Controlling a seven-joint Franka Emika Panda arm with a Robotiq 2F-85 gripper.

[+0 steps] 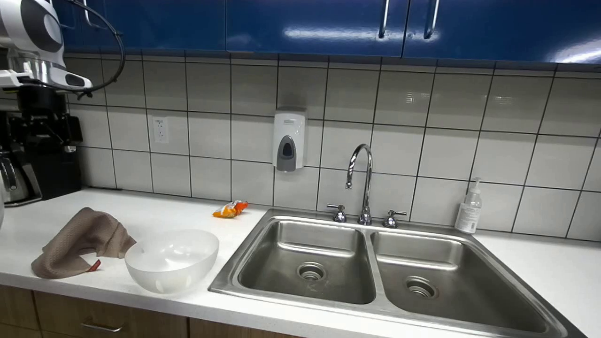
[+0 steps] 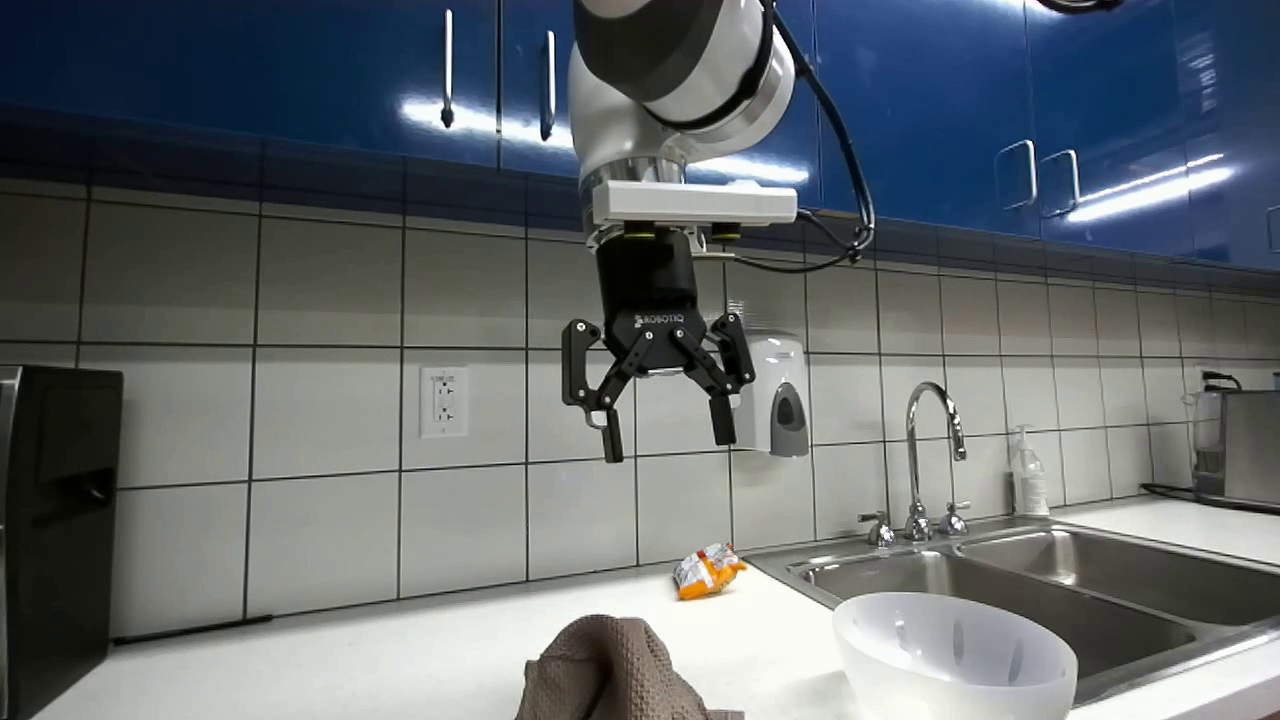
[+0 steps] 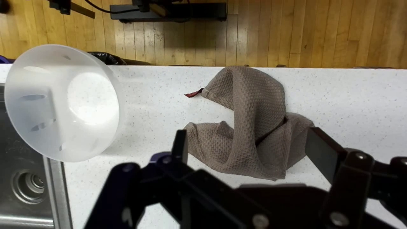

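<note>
My gripper hangs high above the counter, fingers spread wide and nothing between them. In the wrist view a crumpled brown cloth with a small red tag lies on the counter below the open fingers. To the cloth's side, close to the sink, stands a translucent white bowl, upright, with no contents visible. An orange and white packet rests farther back by the tiled wall, left of the sink.
A double steel sink with a tall faucet takes up the right side. A soap bottle stands behind it, and a coffee machine at the far left. Blue cabinets hang above. Counter between cloth and wall is clear.
</note>
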